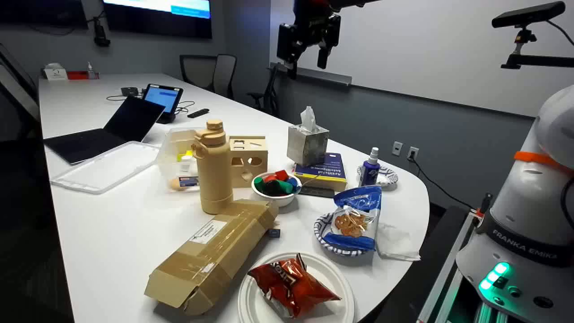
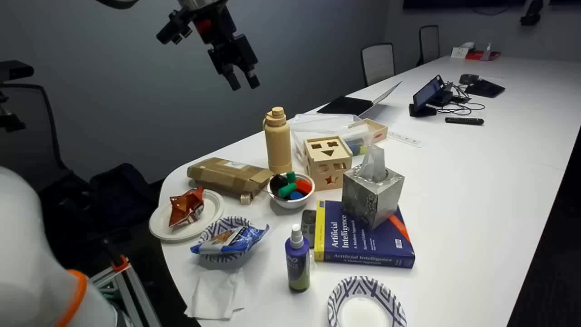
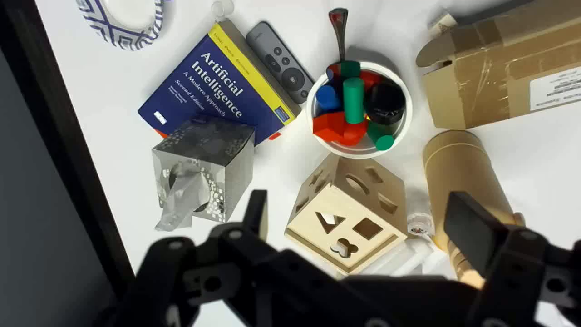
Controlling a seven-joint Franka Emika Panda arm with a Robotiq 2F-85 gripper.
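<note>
High above the table hangs my gripper (image 1: 307, 60), its two fingers spread apart with nothing between them. In the wrist view the gripper frames the wooden shape-sorter box (image 3: 348, 215), which lies well below. A white bowl (image 3: 403, 131) beside that box holds several red, green, blue and black blocks and a spoon (image 3: 338, 27). The tan bottle (image 2: 278, 144) stands upright behind the bowl. A silver tissue box (image 2: 373, 193) rests on the blue Artificial Intelligence book (image 2: 365, 245).
A cardboard package (image 1: 215, 253), a plate (image 1: 245, 301) bearing a red chip bag (image 1: 293, 285), a blue pretzel bag (image 1: 358, 202) and a purple spray bottle (image 2: 297, 261) crowd the near end. A laptop (image 1: 107, 132) sits farther off. Bare tabletop lies beyond the book.
</note>
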